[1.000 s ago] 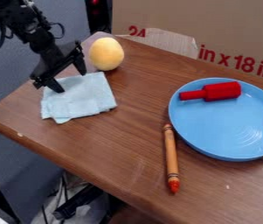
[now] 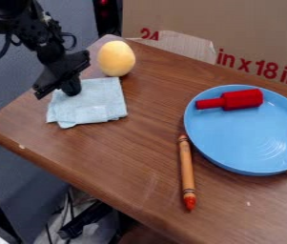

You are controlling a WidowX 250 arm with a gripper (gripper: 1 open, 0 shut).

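Observation:
My gripper (image 2: 67,88) reaches in from the upper left, its fingertips down on a pale blue folded cloth (image 2: 92,103) near the table's left side. Whether the fingers are shut on the cloth or apart is hard to tell at this size. A yellow egg-shaped object (image 2: 116,59) stands just behind the cloth, to the right of the arm.
A blue plate (image 2: 245,141) on the right holds a red cylindrical object with a handle (image 2: 238,98). An orange crayon (image 2: 187,172) lies left of the plate on the wooden table (image 2: 108,162). A cardboard box (image 2: 210,29) stands behind. The table's middle is clear.
Over the last second the gripper and cloth have shifted slightly, the cloth's front left corner a little to the back. The other objects are unchanged.

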